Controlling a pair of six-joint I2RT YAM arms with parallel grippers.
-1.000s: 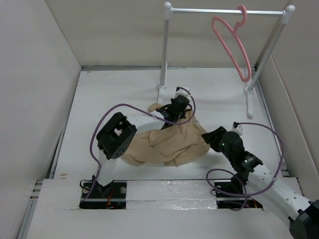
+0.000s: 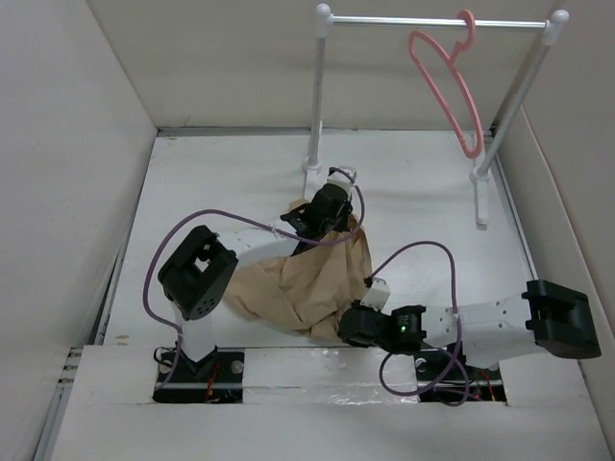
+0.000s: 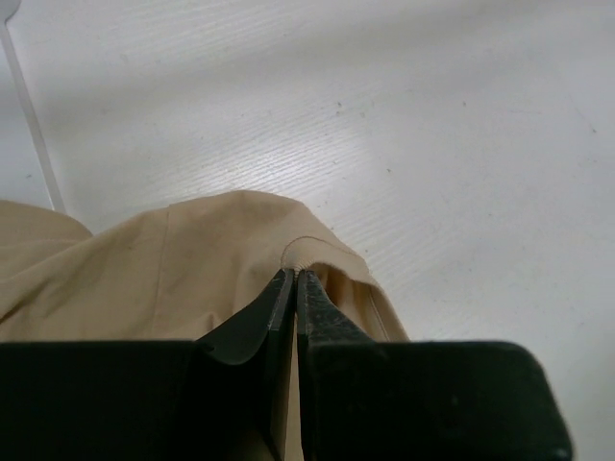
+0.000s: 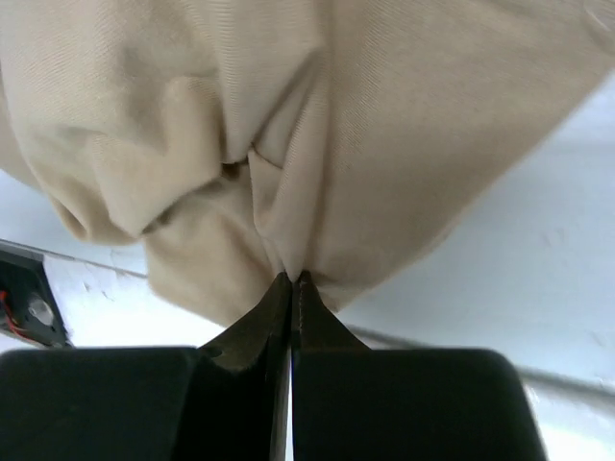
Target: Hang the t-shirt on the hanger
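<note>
The beige t-shirt (image 2: 288, 283) lies crumpled on the white floor. My left gripper (image 2: 338, 219) is over its upper part; in the left wrist view its fingertips (image 3: 286, 298) are shut on a folded edge of the cloth. My right gripper (image 2: 346, 325) is at the lower right edge of the t-shirt; in the right wrist view its fingertips (image 4: 312, 317) are together on a fold, and whether cloth is between them is hard to tell. The pink hanger (image 2: 461, 91) hangs on the rail at the upper right.
A white rack (image 2: 380, 21) stands at the back, its posts resting on the floor. Free floor lies left of the cloth and between the posts. Walls bound the left, right and back.
My right gripper has swung left and down onto the cloth's lower edge. My left gripper has shifted slightly left and down, and the t-shirt's right side has drawn leftward.
</note>
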